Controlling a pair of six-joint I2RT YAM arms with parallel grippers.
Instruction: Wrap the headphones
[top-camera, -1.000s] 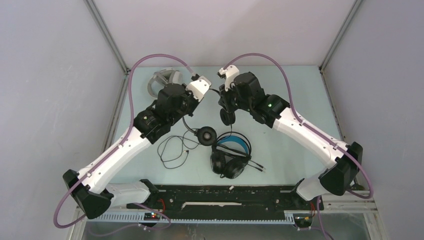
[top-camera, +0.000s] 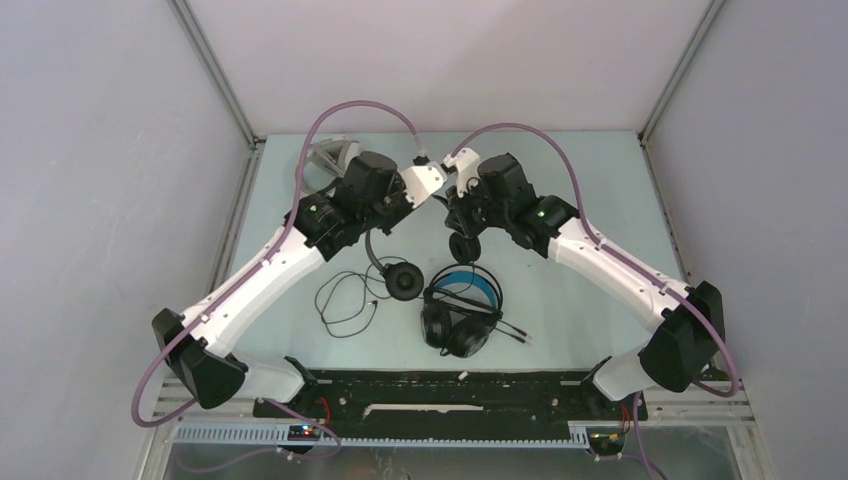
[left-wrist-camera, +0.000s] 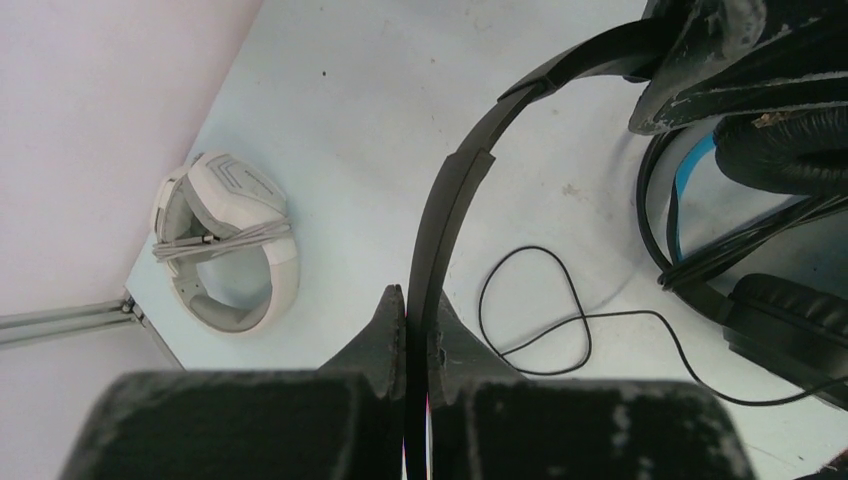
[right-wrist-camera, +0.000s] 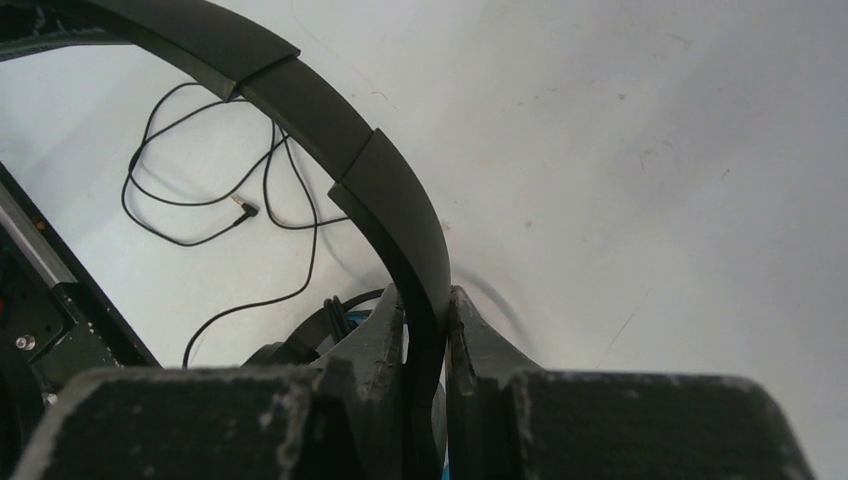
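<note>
Held in the air at table centre are black headphones, earcups (top-camera: 404, 282) hanging below. My left gripper is shut on their dark band (left-wrist-camera: 450, 200). My right gripper has the band (right-wrist-camera: 315, 115) between its fingers, which look close against it; whether they are fully shut is unclear. In the top view both wrists nearly meet over the band, hiding much of it. A thin black cable (top-camera: 348, 316) lies loosely looped on the table at left, its plug (right-wrist-camera: 248, 210) visible in the right wrist view.
Wrapped black headphones (top-camera: 462, 335) with a blue inner band lie at front centre. White wrapped headphones (left-wrist-camera: 230, 190) lie at the back left. The table (top-camera: 590, 290) is clear on the right.
My left arm has moved right, toward the centre. My right arm has shifted slightly right and down in the top view, with the hanging earcups moving along.
</note>
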